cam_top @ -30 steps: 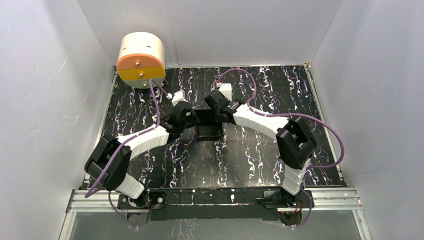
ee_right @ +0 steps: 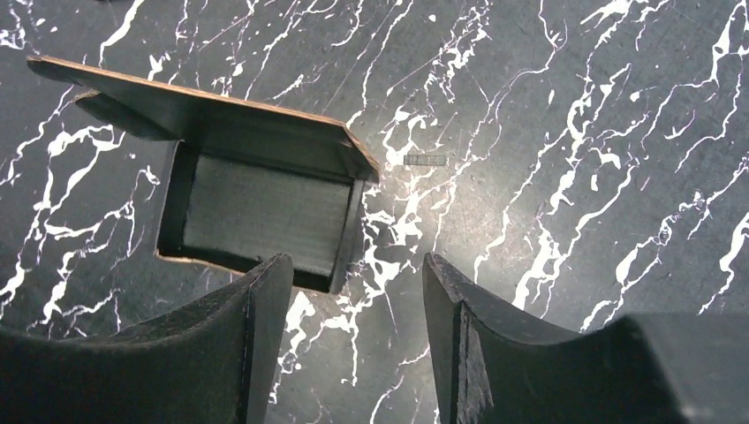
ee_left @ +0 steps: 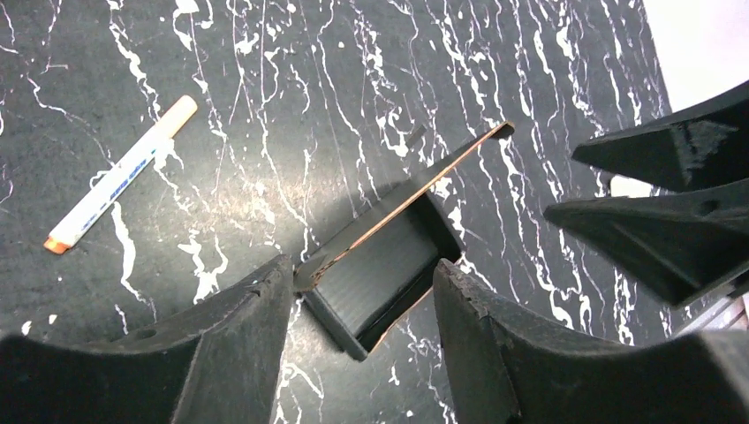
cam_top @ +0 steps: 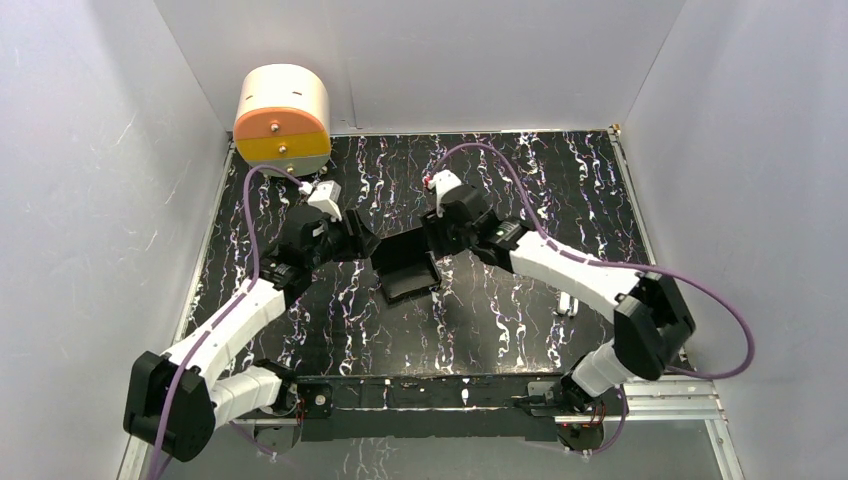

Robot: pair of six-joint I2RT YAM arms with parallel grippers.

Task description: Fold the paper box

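Observation:
A black paper box sits on the marble-patterned table between my two arms, turned a little at an angle. Its lid stands raised along the far side, with a flap folded inward at one end. The tray is empty. My left gripper is open with the box seen beyond its fingers, apart from it as far as the top view shows. To the box's upper right, my right gripper is open too, nothing between its fingers. The right gripper's dark fingers also show in the left wrist view.
An orange-capped white marker lies left of the box. At the back left stands a small rounded drawer cabinet. Small white items rest at the right. The table's front and far right are clear.
Both arms have drawn outward from the box, the left to the left, the right to the right. The box has shifted slightly towards the front left and turned.

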